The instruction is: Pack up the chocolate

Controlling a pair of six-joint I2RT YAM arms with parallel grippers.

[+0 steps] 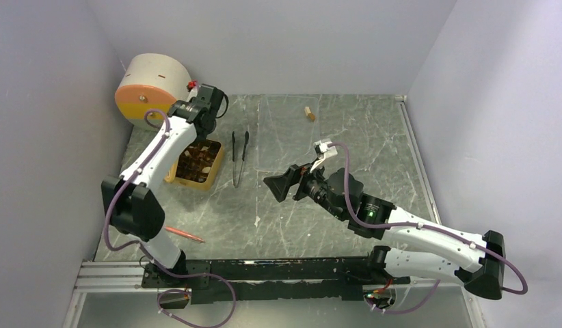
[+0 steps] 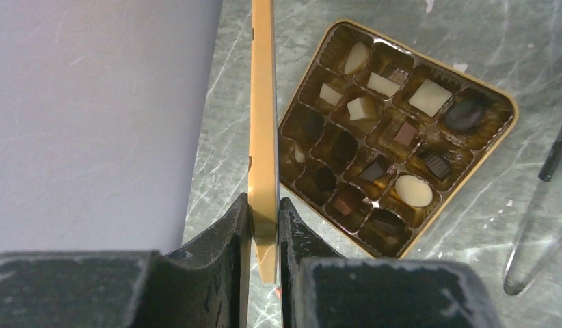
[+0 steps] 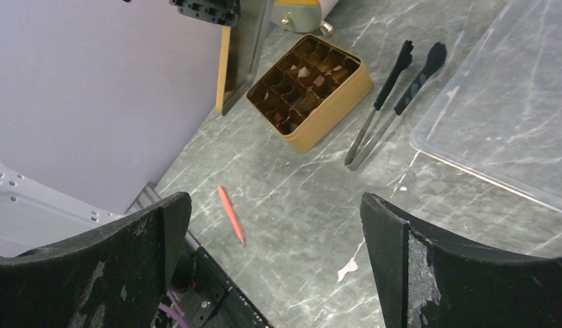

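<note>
The gold chocolate box [image 1: 207, 179] sits open at the left, its compartments holding white and dark pieces [image 2: 430, 98]. My left gripper is shut on an upright gold-edged lid, held above the box's left side; it shows grey-faced in the right wrist view [image 3: 243, 58]. My right gripper [image 1: 282, 181] hangs over the middle, open and empty, right of the box.
Tongs [image 1: 237, 167] lie right of the box, beside a clear plastic sheet or tray [image 3: 497, 102] with a small item [image 1: 310, 113] at its back. A cream drum [image 1: 153, 75] stands behind. An orange stick [image 1: 184, 234] lies at front left.
</note>
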